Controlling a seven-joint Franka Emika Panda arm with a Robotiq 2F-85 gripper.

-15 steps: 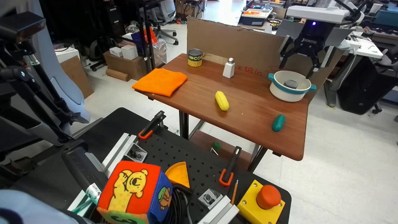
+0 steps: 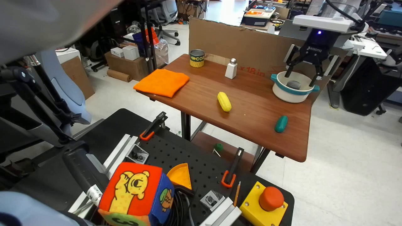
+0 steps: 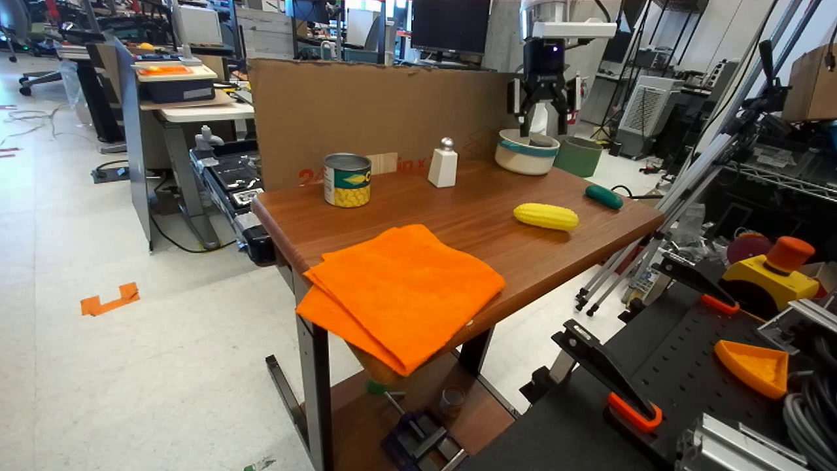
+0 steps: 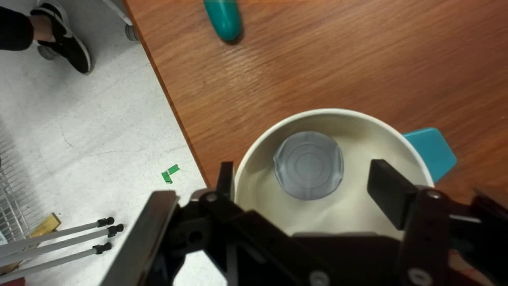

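Note:
My gripper stands open above the white pot (image 2: 291, 94) with teal handles, which sits at the table's far right corner. Inside the pot lies a round grey object (image 4: 308, 165), between my spread fingers in the wrist view but with no contact showing. One finger pad (image 4: 388, 190) hangs over the pot's inside and the other is near the rim. Elsewhere on the table are a yellow corn cob (image 2: 224, 101), a dark green oblong item (image 2: 281, 124), a white shaker (image 2: 231, 69), a corn can (image 3: 347, 181) and a folded orange cloth (image 3: 408, 290).
A cardboard sheet (image 2: 241, 45) stands upright along the table's back edge. The pot is close to the table's edge, with floor beyond it. Bare wood (image 2: 256, 109) lies across the middle of the table, except for the yellow corn cob.
My gripper has come down toward the pot, so its fingertips now reach about the rim. It remains open. The objects on the table have stayed where they were.

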